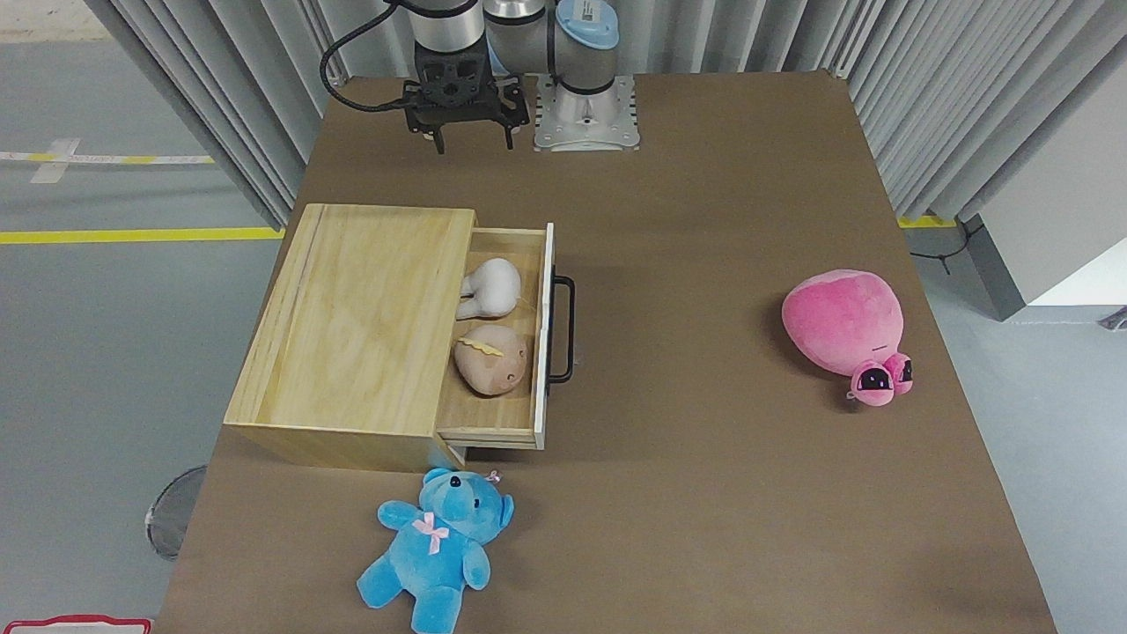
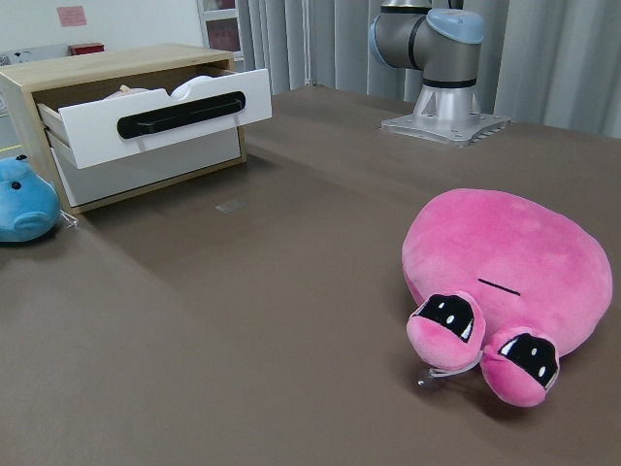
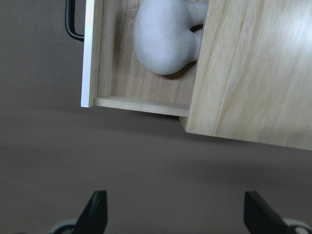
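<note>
My gripper (image 1: 473,137) hangs at the back of the table, behind the wooden drawer box (image 1: 349,317). In the wrist view its two fingers (image 3: 95,214) stand wide apart over bare table. The drawer (image 1: 504,423) is pulled out, with a black handle (image 1: 568,328). Inside lie a white plush toy (image 1: 492,285) and a beige plush toy (image 1: 490,364); their undersides are hidden. A blue bear (image 1: 433,560) lies in front of the box, and a pink plush (image 1: 840,322) with eyes on stalks lies at the right.
The brown tabletop (image 1: 697,497) is clear between the drawer and the pink plush and at the back right. The robot's base plate (image 1: 586,137) stands at the back edge, with curtains behind it.
</note>
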